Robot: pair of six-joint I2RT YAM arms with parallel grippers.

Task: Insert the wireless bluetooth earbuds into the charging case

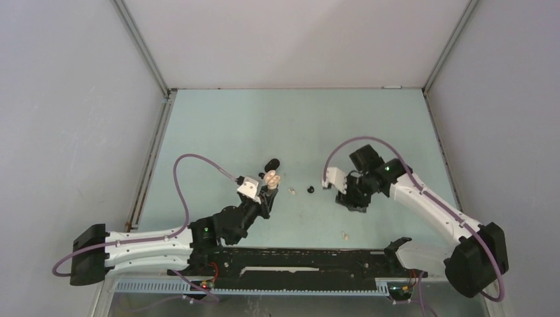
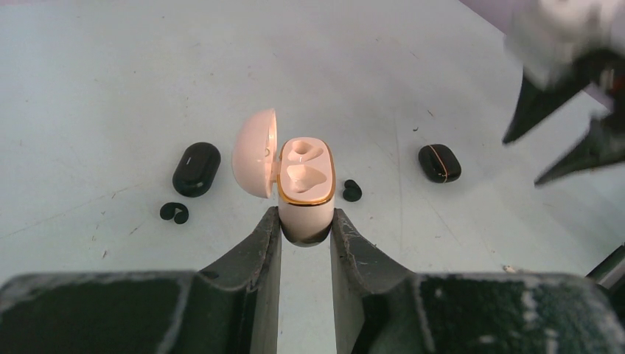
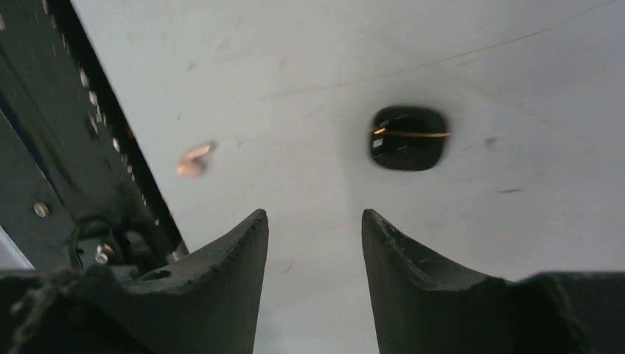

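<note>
My left gripper is shut on the pink charging case, held upright, lid open, its two earbud slots showing empty. My right gripper hovers above the table at the right, blurred in the top view, fingers apart with nothing between them. In the right wrist view, a small pale pink earbud lies near the table's front edge. Another pale earbud lies mid-table in the top view, right of the held case.
A black oval case, two black earbuds and a black square case with an orange band lie on the table. The back of the table is clear.
</note>
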